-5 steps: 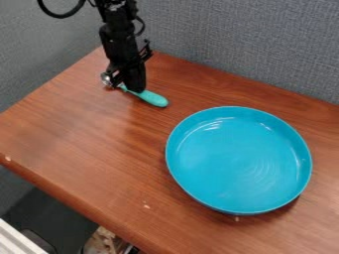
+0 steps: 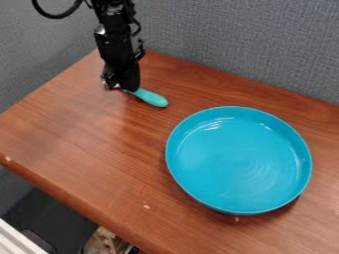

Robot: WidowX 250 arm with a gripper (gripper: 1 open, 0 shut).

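My black gripper (image 2: pixel 121 81) is low over the upper left of the wooden table, directly above a teal-handled utensil (image 2: pixel 150 97) whose far end is hidden beneath it. Whether the fingers are open or closed on the utensil cannot be made out. A round turquoise plate (image 2: pixel 239 159) lies on the right half of the table, apart from the utensil.
The wooden table (image 2: pixel 93 159) is bare in the middle and lower left. A grey fabric wall (image 2: pixel 252 50) runs behind it. Beyond the lower-left edge are a dark floor area and a white object (image 2: pixel 16 243).
The gripper has shifted very slightly since a second ago. The utensil and plate look unmoved.
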